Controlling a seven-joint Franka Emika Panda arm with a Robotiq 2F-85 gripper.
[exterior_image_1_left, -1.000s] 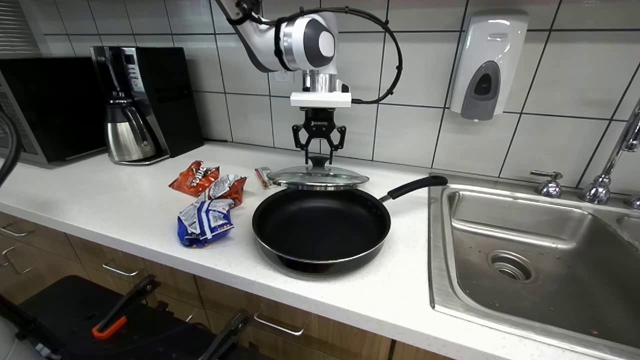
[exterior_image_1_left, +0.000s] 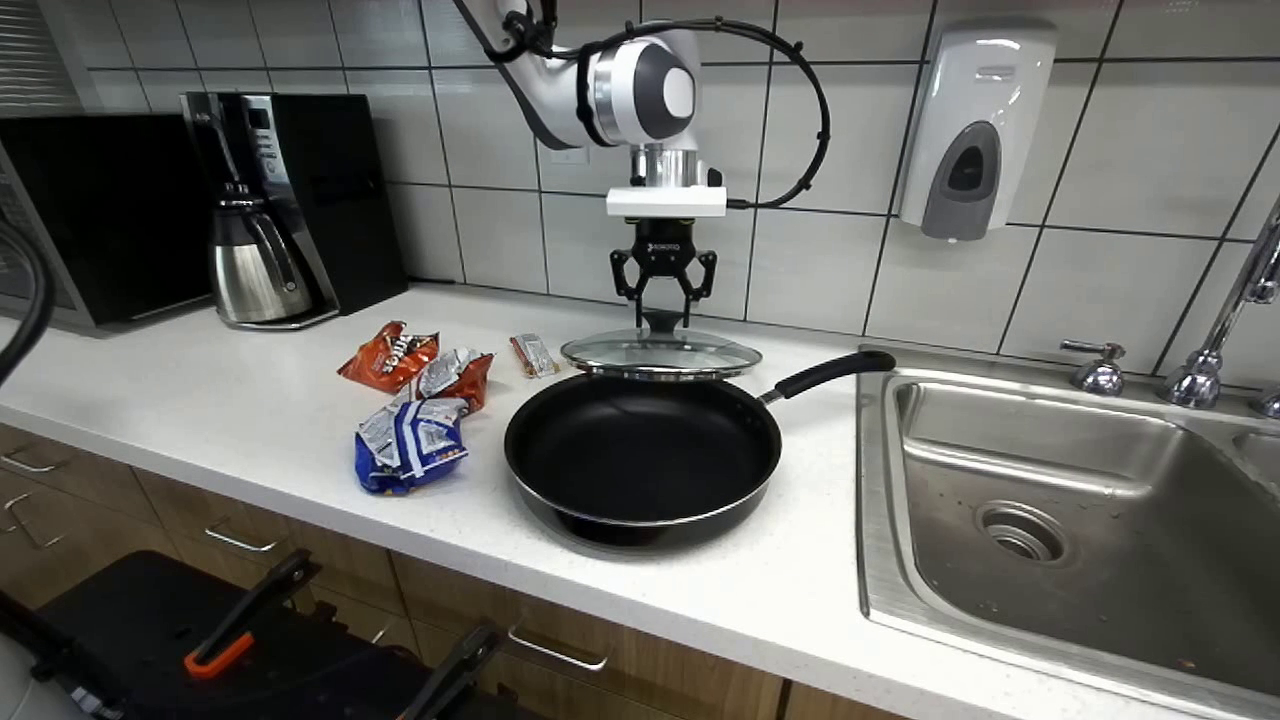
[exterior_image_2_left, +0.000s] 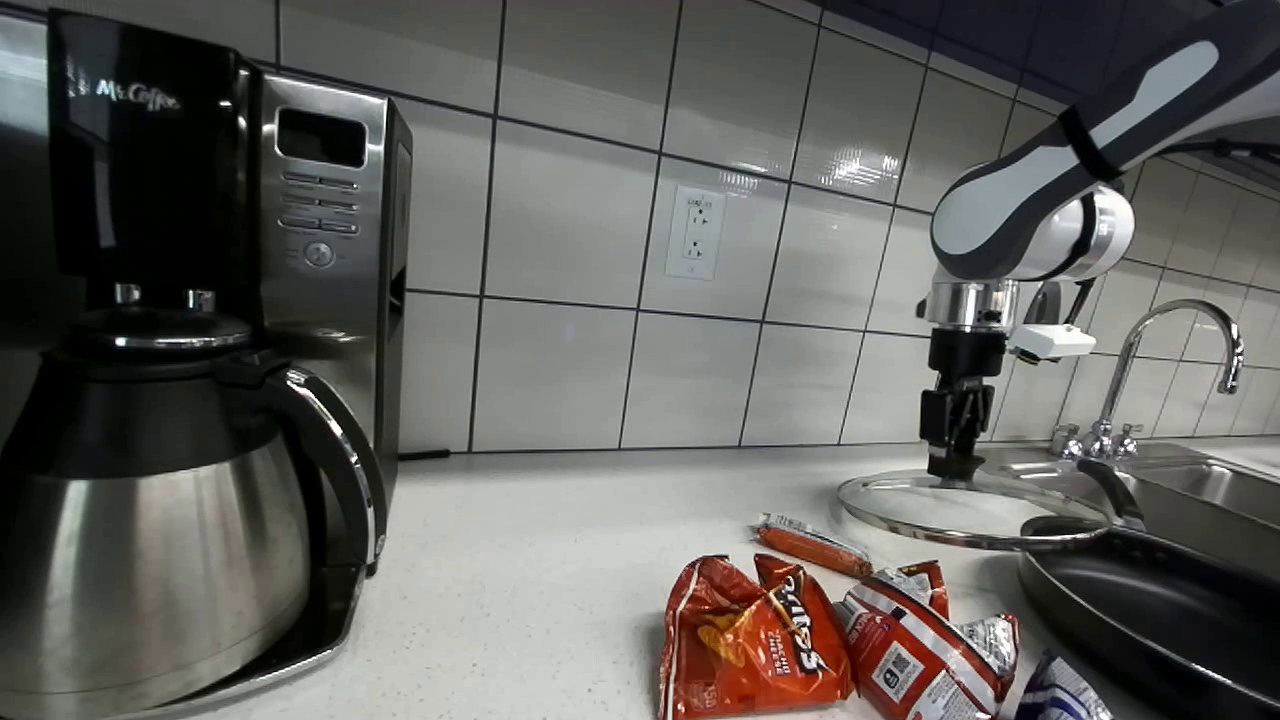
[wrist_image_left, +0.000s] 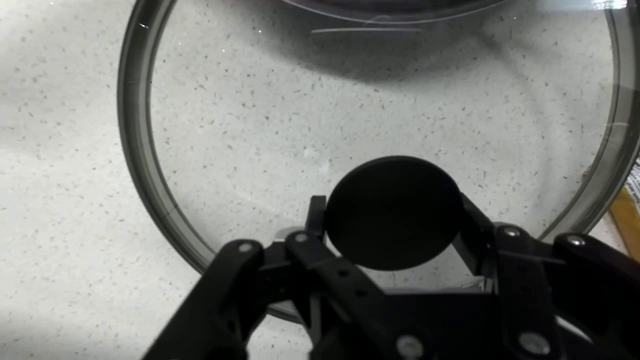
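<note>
My gripper (exterior_image_1_left: 663, 314) points straight down behind the pan, shut on the black knob (wrist_image_left: 393, 213) of a glass lid. The knob sits between both fingers in the wrist view. Clear with a metal rim, the lid (exterior_image_1_left: 600, 350) hangs roughly level above the counter in exterior view 2, at the far side of the black frying pan (exterior_image_1_left: 642, 450). From exterior view 1 its front edge overlaps the pan's back rim. The pan stands uncovered, its handle (exterior_image_1_left: 828, 374) reaching back right toward the sink.
Left of the pan lie an orange chip bag (exterior_image_1_left: 390, 356), a red one (exterior_image_1_left: 471, 382) and a blue one (exterior_image_1_left: 410, 446). A small wrapped bar (exterior_image_2_left: 813, 544) is near the lid. The steel sink (exterior_image_1_left: 879, 480) lies right, the coffee maker (exterior_image_1_left: 342, 198) left. Tiled wall stands close behind.
My gripper and the lid have moved a little to the right, and the small bar shows more fully now. The pan and bags have stayed put.
</note>
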